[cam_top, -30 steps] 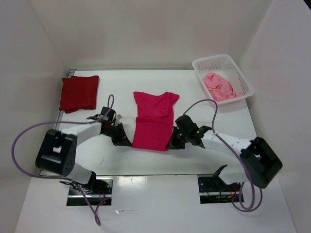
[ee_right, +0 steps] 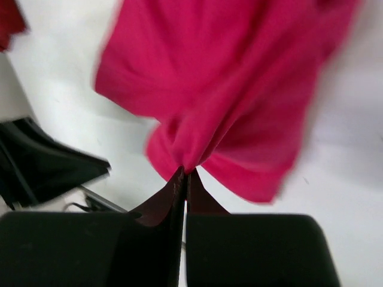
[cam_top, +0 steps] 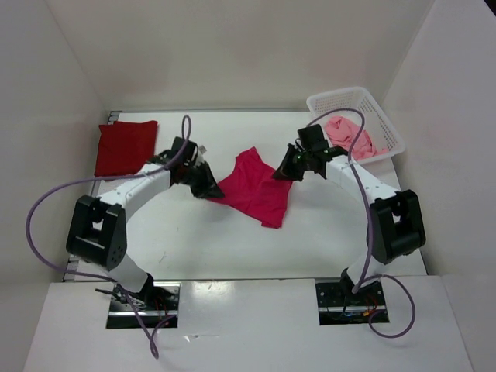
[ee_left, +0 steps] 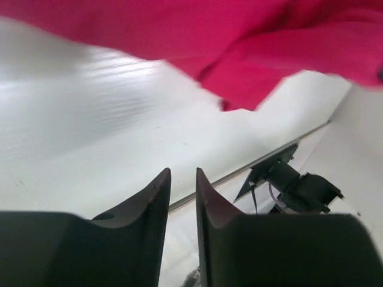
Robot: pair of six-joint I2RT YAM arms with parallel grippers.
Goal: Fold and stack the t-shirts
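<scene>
A crimson T-shirt [cam_top: 256,194] lies crumpled in the middle of the white table. My right gripper [cam_top: 285,173] holds a gathered edge of it raised; in the right wrist view the cloth runs into the shut fingertips [ee_right: 179,191]. My left gripper [cam_top: 209,191] is over the shirt's left part; in the left wrist view its fingertips stand a little apart, with bare table seen between them and cloth [ee_left: 251,54] above.
A dark red folded stack [cam_top: 125,147] lies at the back left. A white basket [cam_top: 322,105] with pink cloth [cam_top: 353,136] stands at the back right. The front of the table [cam_top: 194,256] is clear.
My right gripper has moved from the shirt's front edge up toward the back with cloth in it, bunching the shirt. My left gripper has moved inward and back from the front left.
</scene>
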